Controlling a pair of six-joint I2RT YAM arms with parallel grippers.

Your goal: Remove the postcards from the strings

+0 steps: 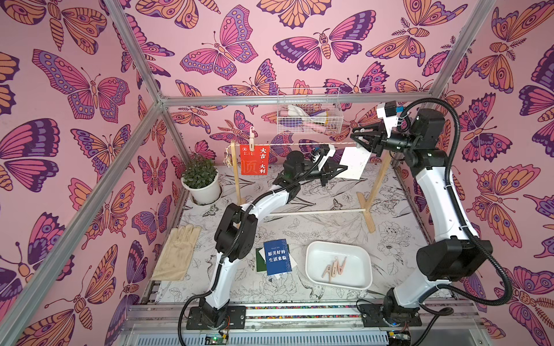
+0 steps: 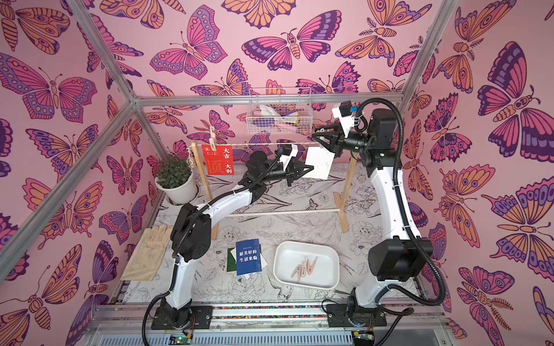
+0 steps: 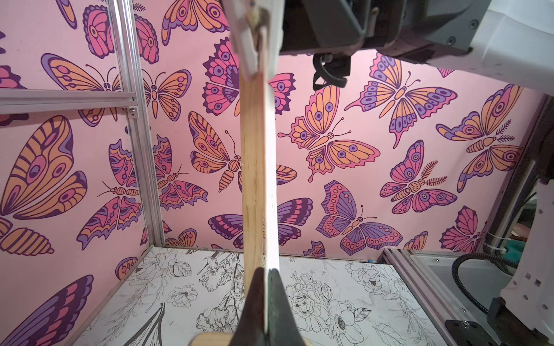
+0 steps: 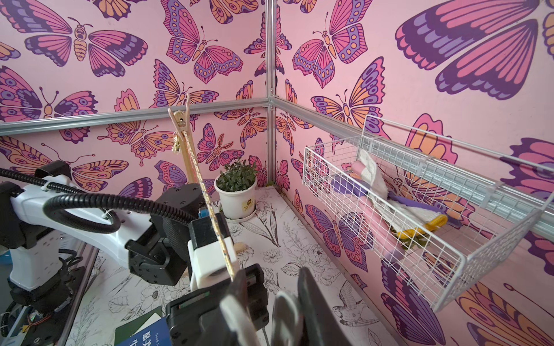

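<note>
A white postcard point(image 1: 356, 162) hangs from the string point(image 1: 300, 144) at the right. Its near edge lies between the fingertips of my left gripper, which is shut on it. At the card's top, my right gripper surrounds a pale clothespin point(image 4: 286, 314). Its dark fingers stand apart with the clothespin's legs between them; whether they press on it I cannot tell. Farther left on the string, a red postcard point(image 1: 254, 161) hangs under another wooden clothespin point(image 1: 251, 139).
Blue and green cards lie stacked point(image 1: 277, 257) on the table beside a white tray point(image 1: 311, 279) holding several clothespins. A wire basket point(image 4: 375, 230) hangs on the back wall, close to my right gripper. A potted plant point(image 1: 200, 178) and gloves point(image 1: 177, 252) are at the left.
</note>
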